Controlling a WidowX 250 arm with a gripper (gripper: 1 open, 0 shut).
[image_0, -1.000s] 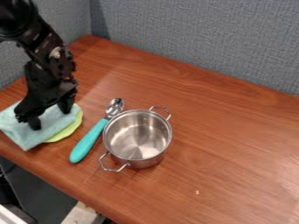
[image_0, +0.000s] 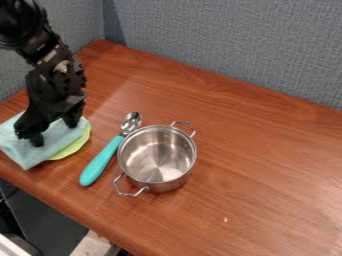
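Note:
My black gripper (image_0: 48, 124) is lowered onto a pale blue-green cloth (image_0: 24, 152) at the left edge of the table, its fingers dark against the fabric; whether they are closed on it is hard to make out. A yellow-green round item (image_0: 72, 146) shows from under the cloth. To its right lie a spoon with a turquoise handle (image_0: 100, 163) and a steel pot (image_0: 159, 156) with two handles.
The wooden table (image_0: 254, 170) is bare across its right and back parts. Grey padded panels (image_0: 227, 45) border it at the back and left. The table's edge runs along the lower left.
The gripper and arm have shifted very slightly to the left over the cloth. The spoon and pot are unmoved.

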